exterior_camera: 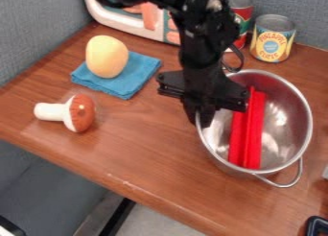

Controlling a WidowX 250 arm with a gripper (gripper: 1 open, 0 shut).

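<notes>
A steel bowl (pixel 285 134) with side handles sits on the right of the wooden table, holding long red sticks (pixel 248 127) lying front to back. My black gripper (pixel 202 113) is at the bowl's left rim, pointing down; whether its fingers are open or shut on the rim is hard to see.
A round yellow-orange toy fruit (pixel 106 58) rests on a blue cloth (pixel 122 84) at left, a toy mushroom (pixel 72 113) in front of it. Cans (pixel 273 40) and a toy microwave stand at the back. The front-middle table is clear.
</notes>
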